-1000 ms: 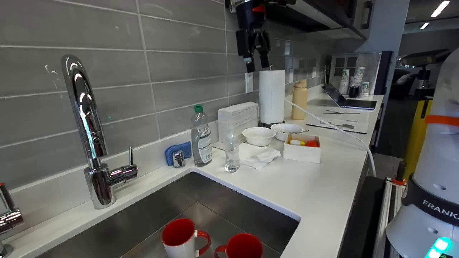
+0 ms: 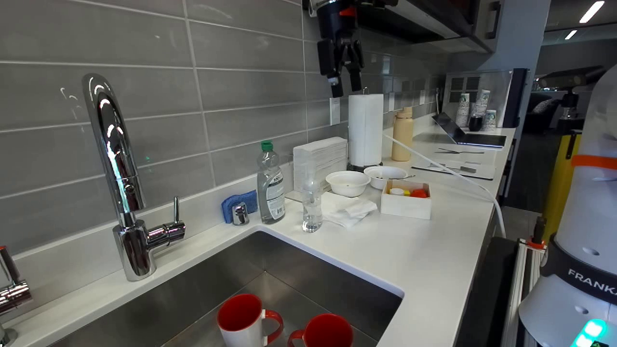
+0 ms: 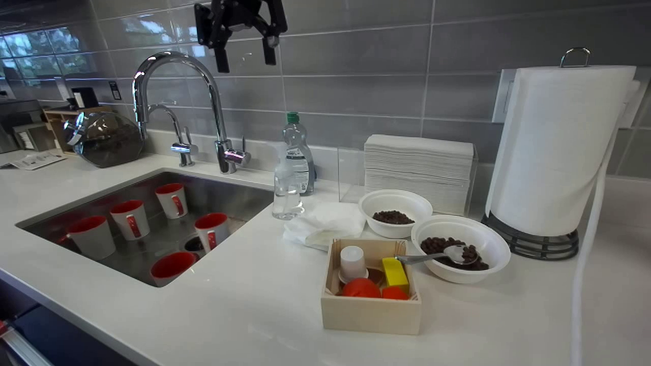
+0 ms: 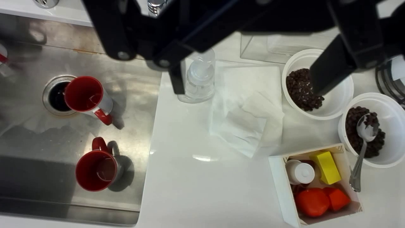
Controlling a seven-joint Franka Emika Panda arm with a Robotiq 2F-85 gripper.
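High above the counter, my gripper [image 3: 246, 64] stands open, with nothing between its fingers. In the wrist view the gap between the fingers looks down on a crumpled white napkin [image 4: 246, 110], a clear bottle [image 4: 199, 78] and a white bowl of dark brown pieces [image 4: 338, 102]. A second such bowl [image 3: 451, 229] holds a metal spoon [image 3: 421, 258]. In front of the bowls sits a small wooden box [image 3: 371, 314] with a white cup [image 3: 352, 263], a yellow block [image 3: 395, 273] and red items [image 3: 361, 287] inside. Several red-and-white mugs [image 3: 210, 231] are in the sink.
The chrome faucet [image 3: 219, 116] rises behind the sink. Along the wall stand a green-capped soap bottle [image 3: 297, 152], a napkin stack [image 3: 418, 174] and a paper towel roll [image 3: 558, 146]. A white cable [image 3: 586, 262] hangs at the right. The counter's front [image 3: 256, 311] is clear.
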